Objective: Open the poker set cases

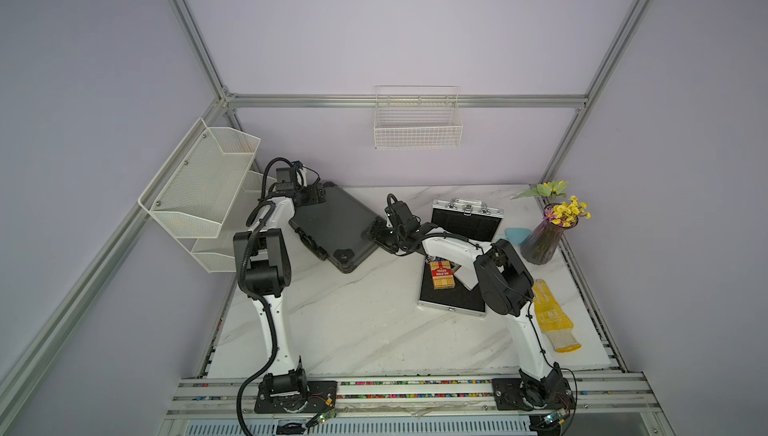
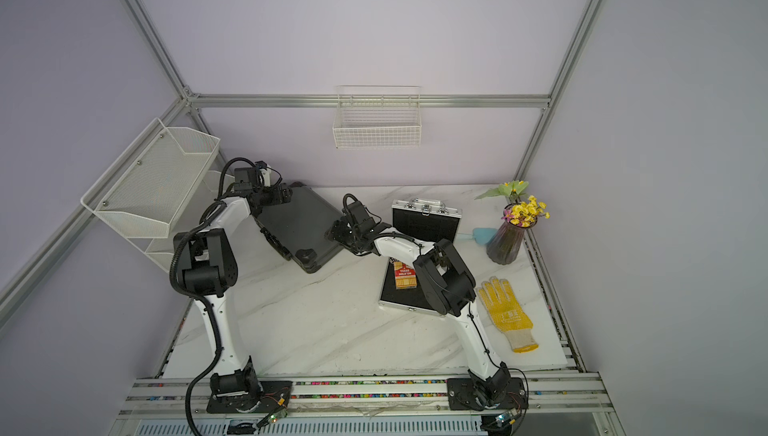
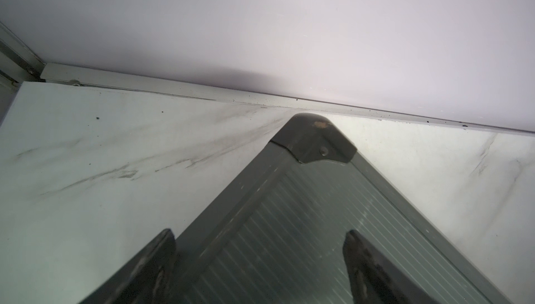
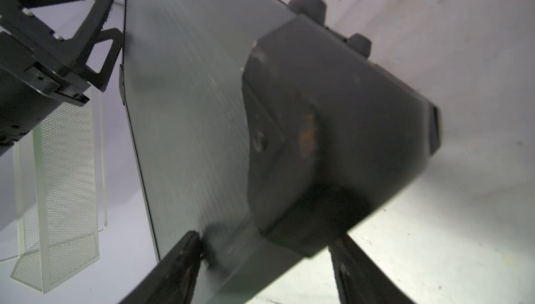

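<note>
A dark grey case (image 1: 337, 220) lies closed on the left of the table, turned at an angle, its handle side facing front left. Over its far corner, my left gripper stands open, with the lid's capped corner and the white table showing beyond its fingers. My right gripper is shut on the case's right edge, near the black front corner cap (image 4: 334, 131); one finger lies over the lid, the other outside the edge. To the right, a second, silver-edged case stands open, its black lid (image 1: 456, 222) raised and its base (image 1: 436, 296) partly hidden by my right arm.
A red and yellow card box (image 1: 442, 273) lies in the open case. Farther right are a flower vase (image 1: 541, 242), a blue item (image 1: 517, 235) and a yellow glove (image 1: 553, 308). White mesh shelves (image 1: 204, 176) flank the left arm. The front table is clear.
</note>
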